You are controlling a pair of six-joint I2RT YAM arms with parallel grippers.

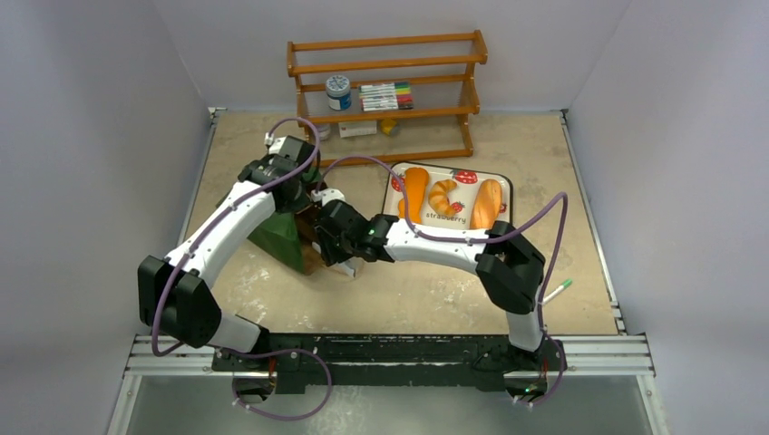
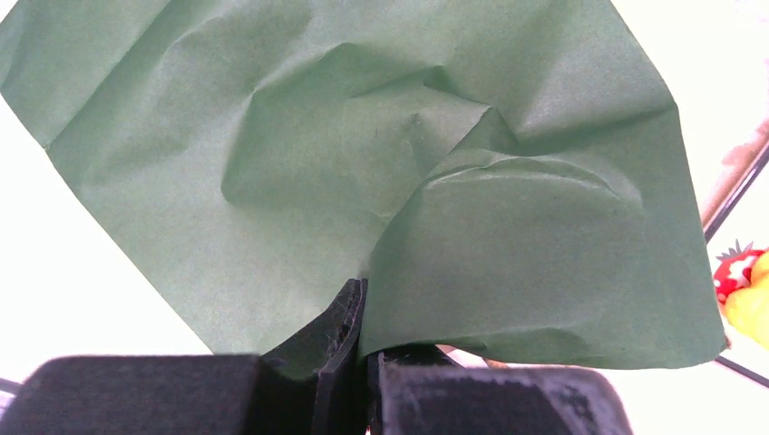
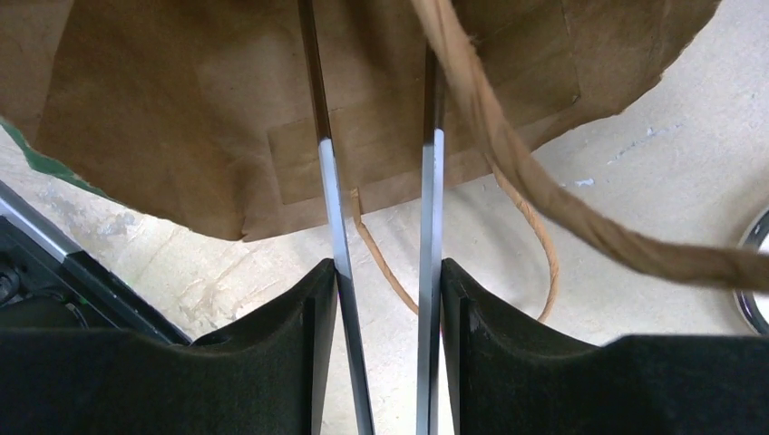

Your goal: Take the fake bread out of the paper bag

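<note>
A green paper bag (image 1: 279,241) with a brown inside lies on its side at the left of the table. Its green paper (image 2: 381,163) runs down between the tips of my left gripper, which is shut on it. Past the bag's rim, my right gripper reaches a pair of metal tongs into the brown interior (image 3: 209,136), their two long arms (image 3: 433,208) apart. No bread shows between them; the bag's depth is hidden. On the strawberry tray (image 1: 458,231) rest a carrot-shaped bread (image 1: 414,188), a croissant (image 1: 442,197) and a loaf (image 1: 487,204).
Twisted paper handles (image 3: 580,222) cross in front of the bag's mouth beside my right fingers. A wooden rack (image 1: 385,113) stands at the back with a jar (image 1: 338,91) and markers. A green-capped pen (image 1: 559,290) lies at the right; the front middle is clear.
</note>
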